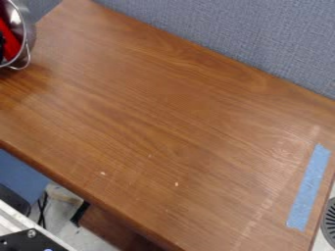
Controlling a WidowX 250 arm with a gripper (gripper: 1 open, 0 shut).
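Note:
A steel pot (25,51) with a red item (8,39) inside is at the upper left edge of the view, mostly cut off by the frame. A small dark shape at the very edge beside it may be part of my gripper; its fingers cannot be made out.
The wooden table (170,118) is clear. A blue tape strip (309,184) lies at the right. A grey padded wall (236,39) runs along the back, and the table's front edge crosses the lower left.

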